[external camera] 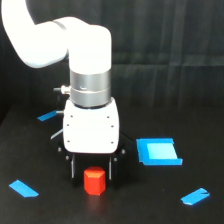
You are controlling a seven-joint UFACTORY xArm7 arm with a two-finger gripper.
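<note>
A small red block [94, 181] stands on the dark table near the front, left of the view's middle. My gripper [92, 176] points down over it. Its thin dark fingers are spread wide, one on each side of the block, with a gap showing between them and it. From this view I cannot tell whether the block lies fully between the fingers or a little in front of them.
To the right, blue tape frames a pale square [161, 151] on the table. Strips of blue tape lie at the front left [23, 188], the front right [195, 197] and the back left. The table around the block is clear.
</note>
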